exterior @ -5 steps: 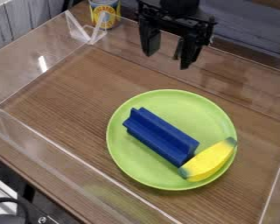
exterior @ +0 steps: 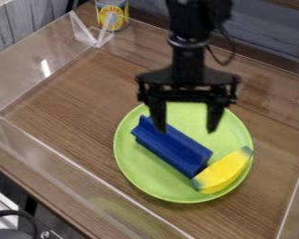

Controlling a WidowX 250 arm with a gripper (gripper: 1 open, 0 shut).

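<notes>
My black gripper (exterior: 183, 105) hangs open over the upper part of a green plate (exterior: 146, 173), its two fingers apart on either side. On the plate lie a long blue block (exterior: 171, 147), set diagonally just below the gripper, and a yellow banana-like piece (exterior: 222, 171) at the lower right. The gripper is somewhat blurred, and whether it touches anything cannot be told.
A can (exterior: 111, 15) stands at the back left, by a clear panel along the left edge. The wooden table (exterior: 64, 131) is bare left and right of the plate.
The gripper has come down and forward from the back of the table to over the plate. The plate and the pieces on it look unchanged.
</notes>
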